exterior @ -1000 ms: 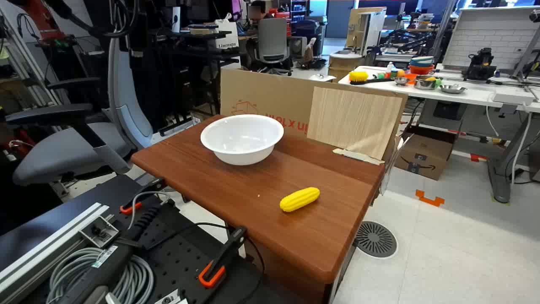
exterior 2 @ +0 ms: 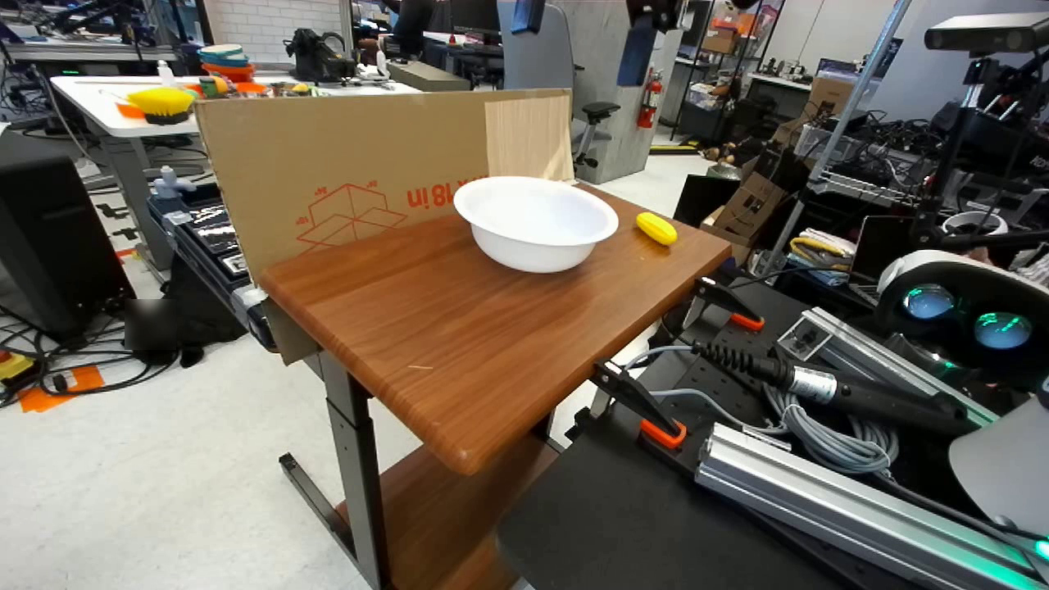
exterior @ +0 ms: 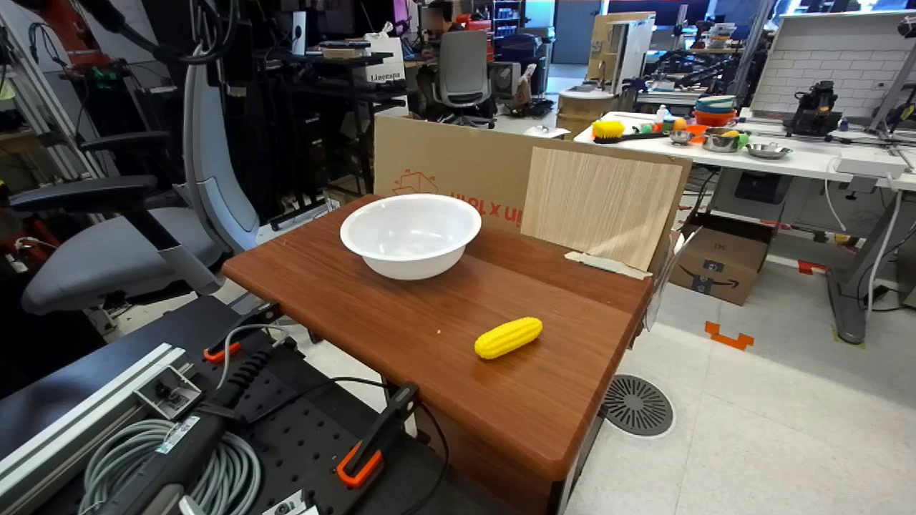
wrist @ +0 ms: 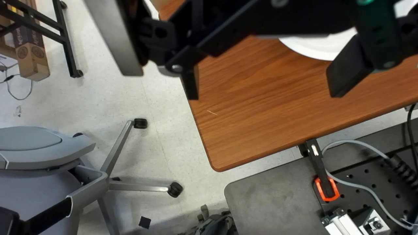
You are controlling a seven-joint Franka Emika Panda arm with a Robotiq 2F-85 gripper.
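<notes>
A yellow corn cob (exterior: 508, 338) lies on the brown wooden table (exterior: 549, 412), well apart from the white bowl (exterior: 410, 236). In exterior view 2 the corn (exterior 2: 656, 229) shows just beyond the bowl (exterior 2: 536, 231), which looks empty on its visible inside. High above the table, at the top edge of that view, my gripper (exterior 2: 582, 38) hangs with its fingers wide apart. From the wrist, the gripper is open with only bare tabletop and floor beneath. Part of the bowl's rim (wrist: 313, 49) appears behind the right finger; the corn is out of this view.
A cardboard panel (exterior: 464, 163) stands along the table's back edge, with a pale wood-grain sheet (exterior: 601, 206) on it. Black clamps with orange tips (exterior: 361, 463) grip the front edge. A grey chair (exterior: 210, 163) stands beside the table. Much of the tabletop is clear.
</notes>
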